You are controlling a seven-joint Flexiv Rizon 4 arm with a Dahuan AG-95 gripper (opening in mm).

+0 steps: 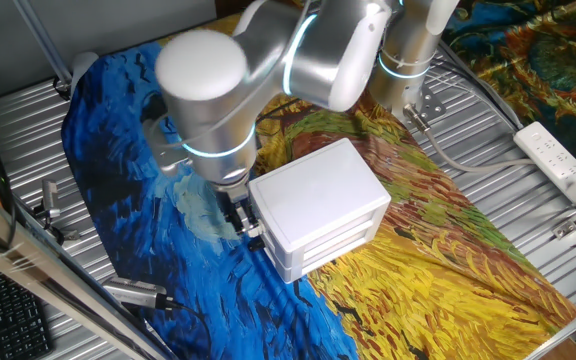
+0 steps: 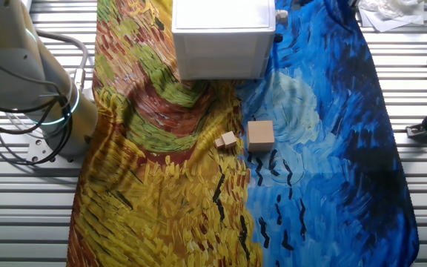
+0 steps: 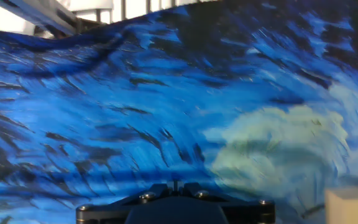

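A white drawer box (image 1: 320, 195) stands on the painted cloth, with a small pale knob (image 1: 256, 229) on its left side in exterior view 1. My gripper (image 1: 242, 222) is low beside that side, right by the knob; whether they touch cannot be told. In the wrist view the gripper appears shut, its dark fingertips close together and nothing visible between them. Exterior view 2 has a wooden block (image 2: 260, 136) on the cloth, with a smaller pale block (image 2: 229, 139) to its left. A pale block (image 3: 352, 205) is cut off at the wrist view's lower right.
A power strip (image 1: 560, 160) lies right of the arm's base. A metal rail (image 1: 63, 265) and a keyboard (image 1: 13, 310) are at the left. Cloth (image 2: 176, 215) in the foreground of exterior view 2 is clear.
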